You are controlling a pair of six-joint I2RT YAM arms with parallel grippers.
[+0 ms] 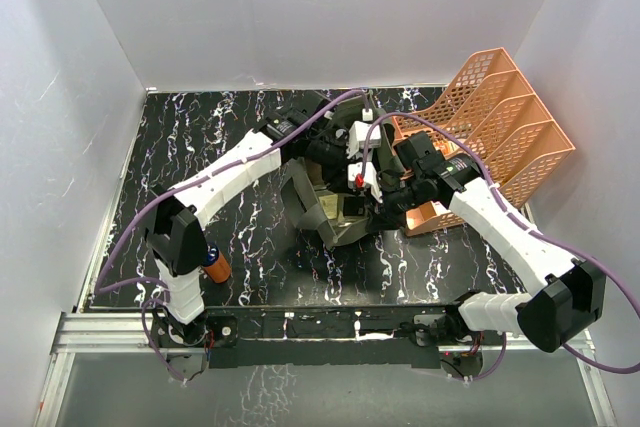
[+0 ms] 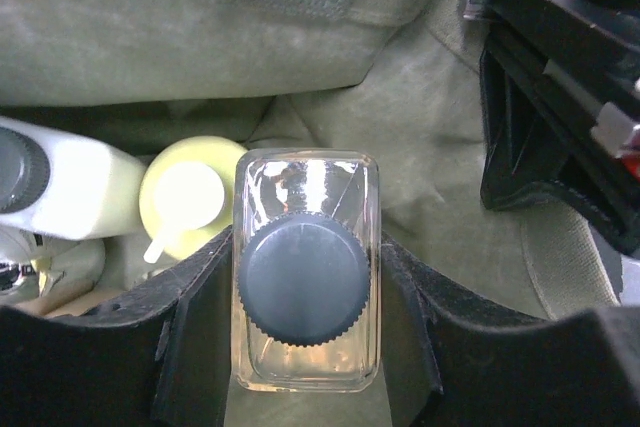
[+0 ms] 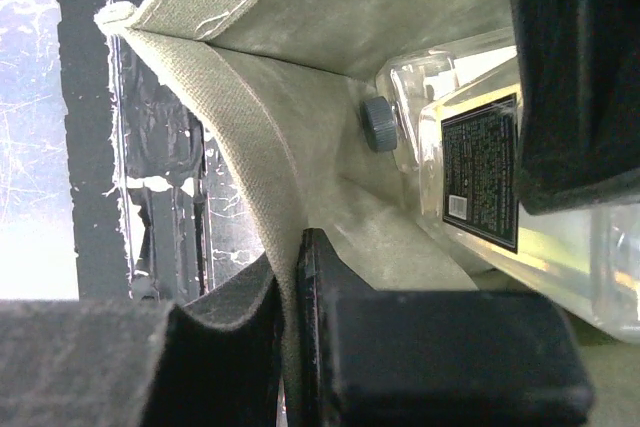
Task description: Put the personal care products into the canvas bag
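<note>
The canvas bag (image 1: 328,225) stands open at the centre, both grippers over it. My left gripper is shut on a clear bottle with a grey cap (image 2: 303,277), held inside the bag beside a white bottle (image 2: 80,182) and a yellow round-topped container (image 2: 190,197). My right gripper is shut on the bag's rim (image 3: 255,147). The right wrist view also shows a clear bottle with a grey cap (image 3: 380,124) and a black-labelled container (image 3: 480,172) inside. An orange bottle with a dark blue cap (image 1: 216,265) stands at the left front, outside the bag.
An orange plastic rack (image 1: 510,127) with compartments sits at the right, against the bag. The dark marble table (image 1: 180,147) is clear at the back left. Pale walls surround it on the back and sides.
</note>
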